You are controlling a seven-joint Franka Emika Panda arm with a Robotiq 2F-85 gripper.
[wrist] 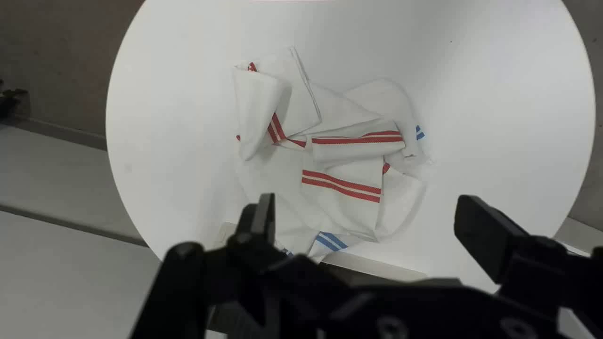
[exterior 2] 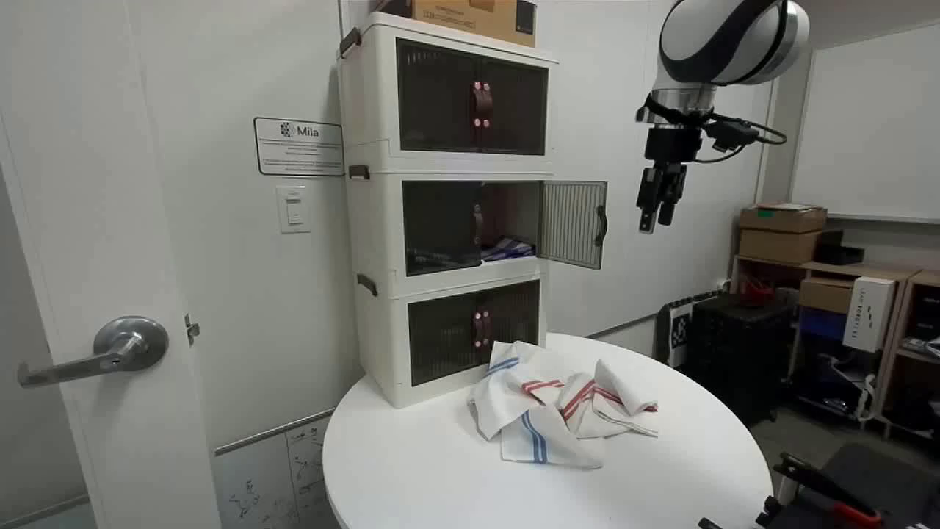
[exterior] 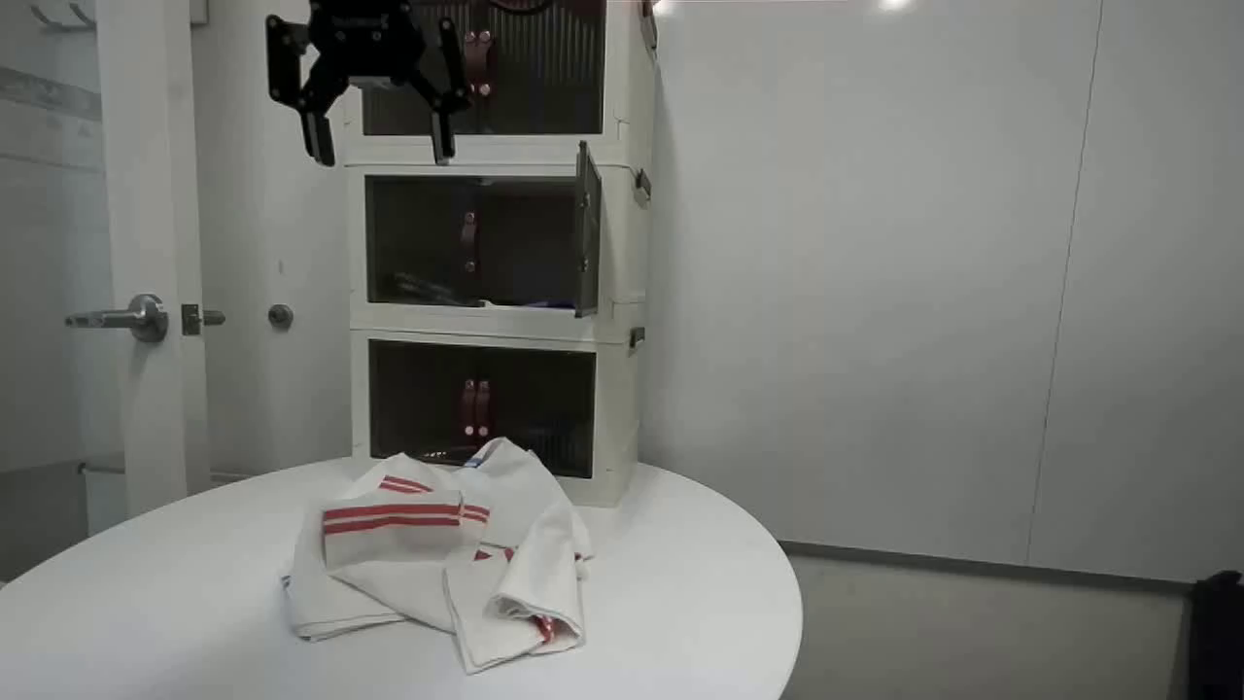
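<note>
A white cloth (exterior: 431, 548) with red and blue stripes lies crumpled on the round white table (exterior: 700, 607), close to the foot of the cabinet. From above, in the wrist view, the cloth (wrist: 350, 158) is loosely folded over itself, its blue-striped corner near the cabinet base. High over the table hangs my gripper (exterior: 379, 146), open, its fingers wide apart with nothing between them. Exterior view 2 has the gripper (exterior 2: 656, 220) pointing down, well clear of the cloth (exterior 2: 564, 405).
Three stacked cabinet units (exterior 2: 458, 282) stand at the table's back edge. The middle unit's right door (exterior 2: 574, 225) is swung open, with a dark checked cloth (exterior 2: 507, 250) inside. A cardboard box (exterior 2: 476, 19) sits on top. Bare table surrounds the cloth on its other sides.
</note>
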